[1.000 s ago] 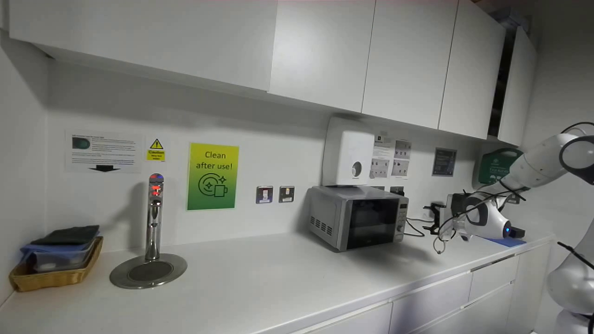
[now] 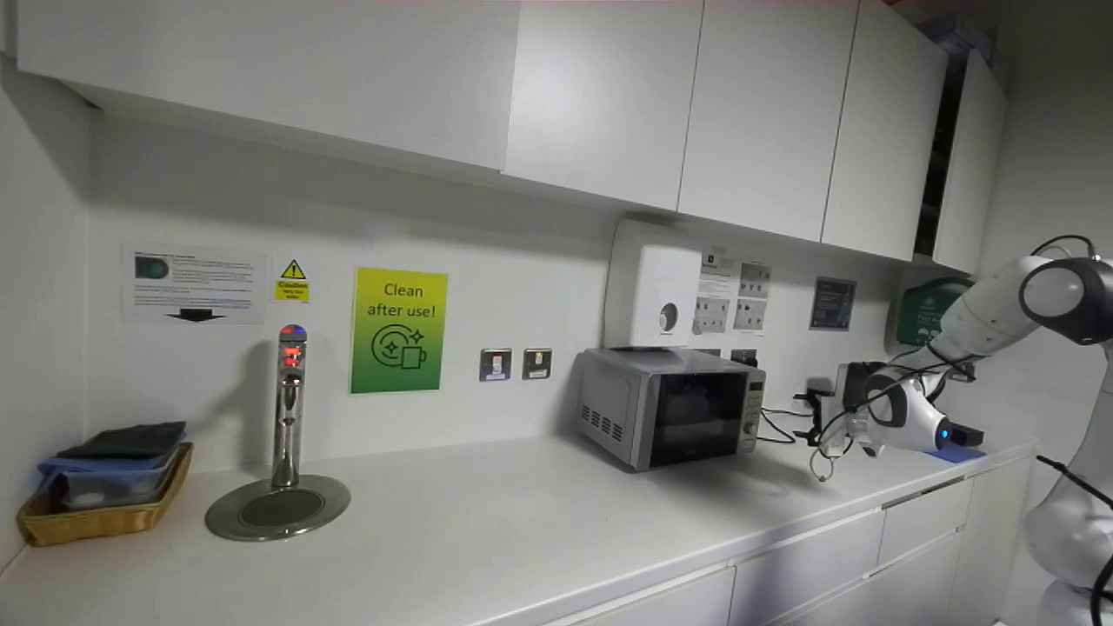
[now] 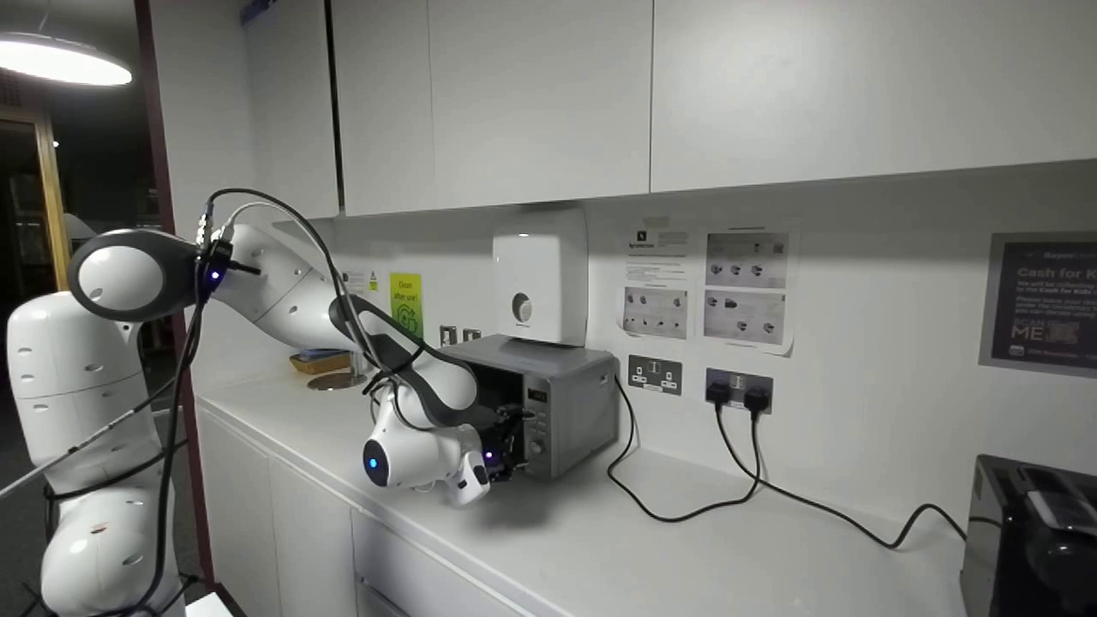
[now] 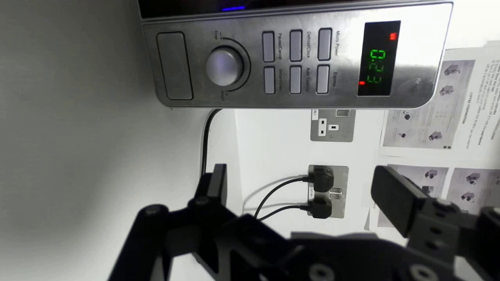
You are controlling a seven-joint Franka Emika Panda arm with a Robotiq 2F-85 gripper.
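Observation:
A silver microwave (image 2: 668, 407) with a dark door stands against the wall on the white counter. Its control panel (image 4: 197, 70) fills the top of the wrist view, with a round knob (image 4: 225, 66), several buttons and a lit green display (image 4: 379, 58). My gripper is open, its black fingers wide apart and nothing between them. In the second exterior view the gripper (image 3: 506, 442) is in front of the microwave (image 3: 581, 401) near its panel side; whether it touches cannot be told. The microwave's door is partly hidden there by my arm.
Plugs with black cables (image 3: 738, 396) sit in a wall socket right of the microwave. A dark appliance (image 3: 1028, 545) stands at the counter's right. A tap (image 2: 287, 407) and basket (image 2: 104, 511) are far left. Counter (image 2: 501, 522) between them and the microwave is clear. Cabinets hang above.
The arm's upper links and wrist have shifted slightly to the left in the first exterior view. The gripper has barely moved, and the microwave stands as before.

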